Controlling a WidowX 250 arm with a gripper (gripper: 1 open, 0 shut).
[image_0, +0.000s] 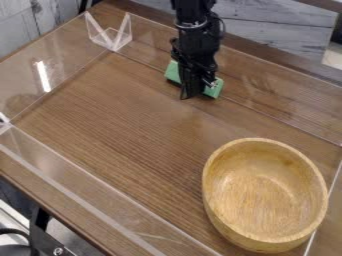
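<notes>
My black gripper (191, 82) reaches down from the top centre of the camera view onto a green object (210, 88) on the wooden table. The green object is partly hidden behind the gripper, and whether the fingers are closed on it is not clear.
A yellow oval bowl (263, 195) lies at the lower right. A clear plastic item (110, 35) stands at the upper left, and another clear piece is at the left edge. The middle and lower left of the wooden table (114, 145) are bare.
</notes>
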